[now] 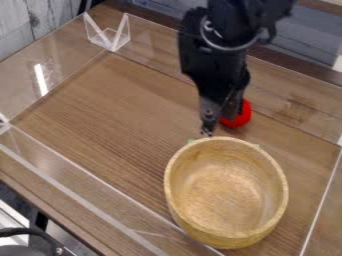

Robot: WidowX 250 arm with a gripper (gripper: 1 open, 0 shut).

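Observation:
A red round object [237,115] lies on the wooden table, partly hidden behind my dark gripper [209,120]. The gripper hangs just left of it, shut, with nothing seen between its fingers. A large yellow bowl [226,194] stands below them, nearer the front.
A small clear plastic corner piece stands at the back left. The rest of the table's left half [94,120] is clear. Grey and white edging runs along the back and left side, and a dark cable lies at the bottom left corner.

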